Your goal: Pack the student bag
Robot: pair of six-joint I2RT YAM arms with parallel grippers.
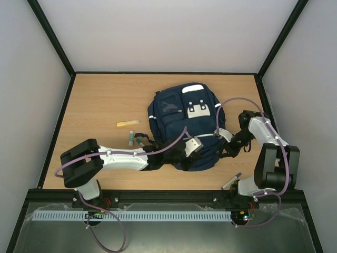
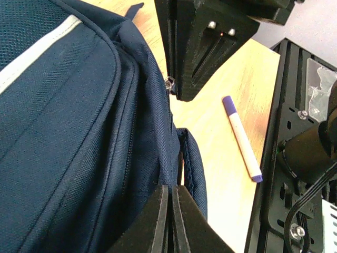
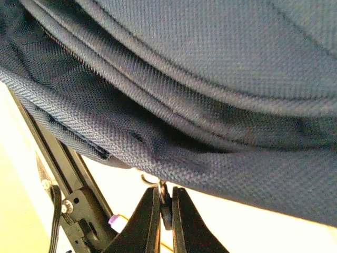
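A dark blue student bag (image 1: 174, 118) lies on the table, its lower end towards the front. Over that lower end, my left gripper is shut on the bag's fabric edge strip. At the bag's right side, my right gripper is shut on a small metal zipper pull (image 3: 163, 190) hanging from the bag's edge. Behind the edge strip the left wrist view shows folded dark fabric; how far the compartment is open I cannot tell.
A purple-capped marker (image 1: 231, 181) lies near the front edge, right of the bag. To the bag's left are a yellow stick-like item (image 1: 128, 123) and a green-and-white marker (image 1: 131, 138), with another green item (image 1: 139, 142) beside it. The table's left side is mostly clear.
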